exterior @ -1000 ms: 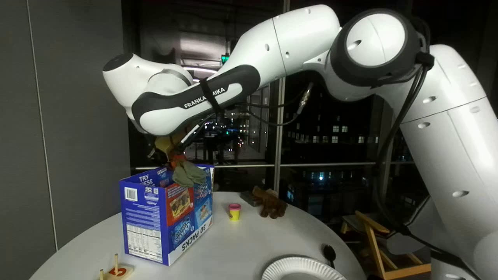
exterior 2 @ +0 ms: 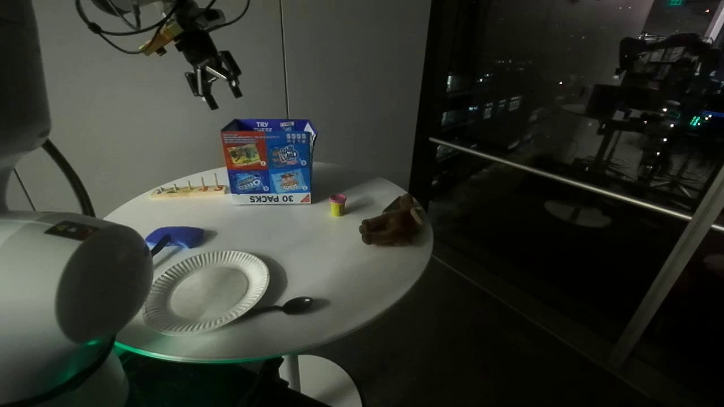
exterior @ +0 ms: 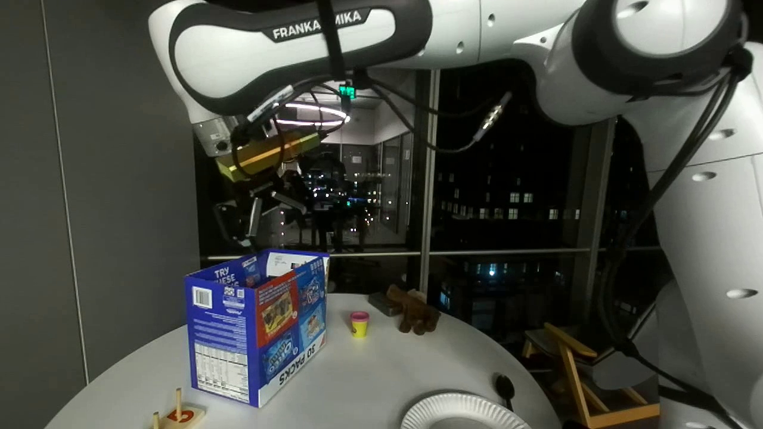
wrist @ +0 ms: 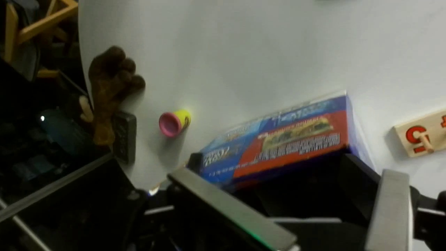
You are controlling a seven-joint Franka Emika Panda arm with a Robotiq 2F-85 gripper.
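Observation:
My gripper [exterior 2: 222,100] hangs open above the snack box, with nothing between its fingers. The blue and red open-topped box [exterior: 291,325] stands upright on the round white table [exterior 2: 298,254]. Seen from the wrist, the box's printed side [wrist: 288,140] lies beyond my two spread fingers [wrist: 389,213], and its inside is too dark to make out. In neither exterior view does anything stick out over the box's rim.
A yellow tub with a pink lid [exterior 2: 337,204] and a brown plush toy [exterior 2: 393,224] sit right of the box. A paper plate [exterior 2: 207,291], black spoon [exterior 2: 295,305], blue object [exterior 2: 175,236] and wooden peg board [exterior 2: 188,191] occupy other spots. Mid-table is clear.
The arm has risen and its gripper now shows above the box. A greenish cloth-like thing hung over the box's rim by the gripper earlier; it is out of sight now.

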